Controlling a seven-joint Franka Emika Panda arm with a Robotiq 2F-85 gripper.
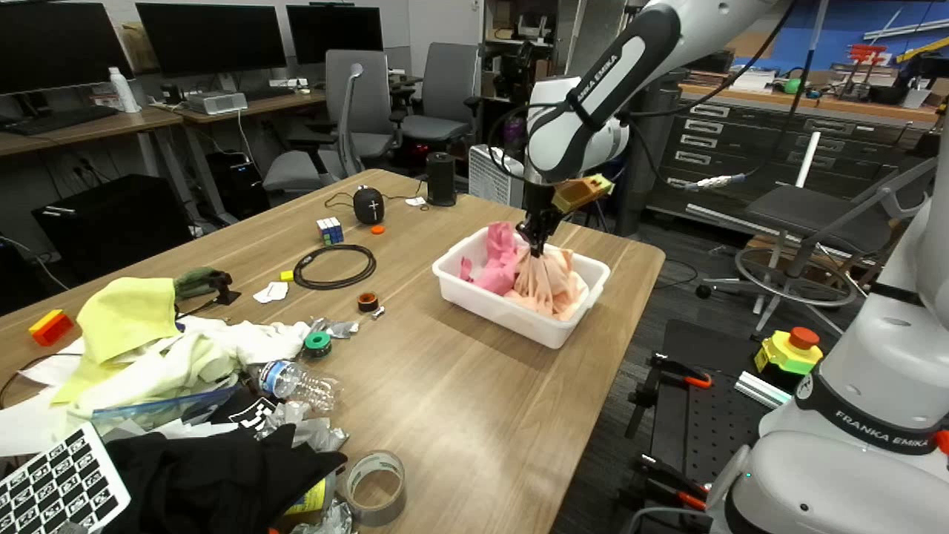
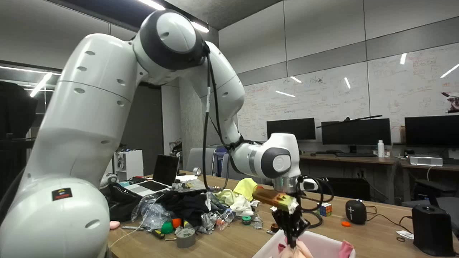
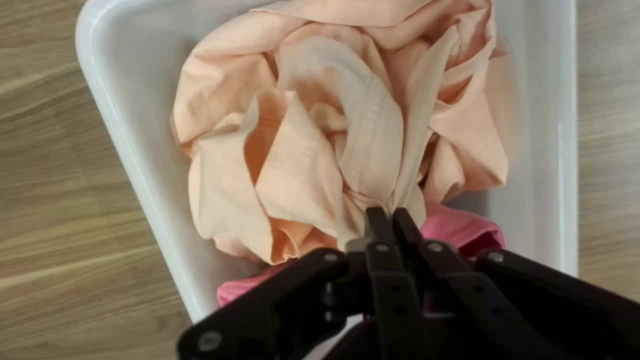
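A peach cloth (image 1: 544, 283) is gathered up inside the white bin (image 1: 500, 308), its top drawn to a peak. My gripper (image 1: 535, 242) is shut on that peak, just above the bin's rim. In the wrist view the fingertips (image 3: 378, 217) pinch a fold of the peach cloth (image 3: 306, 162), while its lower folds still lie in the bin. A pink cloth (image 1: 498, 263) lies beside it, and part of it shows under my fingers in the wrist view. Only the bin's upper part (image 2: 320, 240) appears in exterior view 2.
Bare tabletop (image 1: 445, 400) spreads in front of the bin. Left of it lie a black cable coil (image 1: 334, 267), a puzzle cube (image 1: 330, 231) and a tape roll (image 1: 374, 488). Yellow cloth (image 1: 129, 316), a plastic bottle (image 1: 298, 383) and other clutter crowd the table's left side.
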